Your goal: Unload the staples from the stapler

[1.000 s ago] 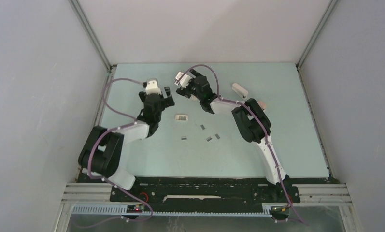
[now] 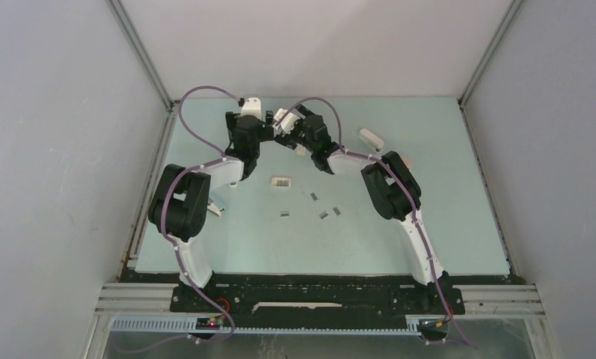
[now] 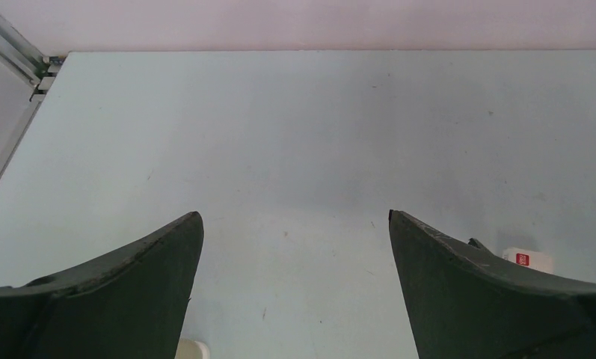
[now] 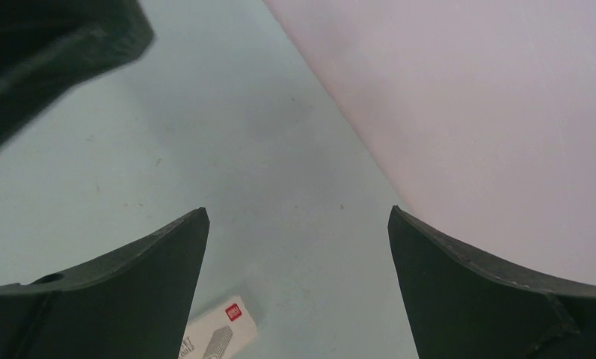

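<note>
Both grippers hang open side by side over the back middle of the table, my left gripper and my right gripper, with nothing seen between their fingers. A small pale box with a red label [image 4: 219, 333] lies below them, partly out of view in both wrist views and mostly hidden from above. A small open tray holding grey strips [image 2: 281, 182] lies in the middle, with several loose grey strips [image 2: 324, 215] nearer the front. I cannot clearly tell which object is the stapler; it may be hidden.
A white oblong object [image 2: 372, 139] lies at back right, with a pink item [image 2: 406, 162] partly behind the right arm. A pale blue item [image 2: 217, 202] lies by the left arm. The table's front and right are otherwise clear.
My left gripper moved toward the back and slightly right over the last second, settling beside the right one. My right gripper shifted only slightly.
</note>
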